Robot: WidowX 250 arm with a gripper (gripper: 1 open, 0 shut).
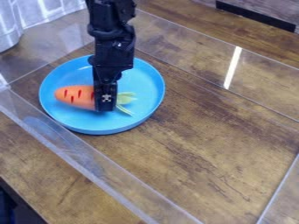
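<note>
An orange toy carrot (pixel 75 95) with dark stripes and pale green leaves lies on a blue plate (pixel 143 108) on the wooden table. My black gripper (pixel 104 100) reaches down from the top of the view into the plate, shut on the carrot near its leafy end. The leaves stick out to the right of the fingers, and the fingers hide part of the carrot.
Clear plastic panels border the table at the left and along the bottom left. A clear bag-like object sits at the top left corner. The wooden surface (pixel 216 131) to the right of the plate is bare.
</note>
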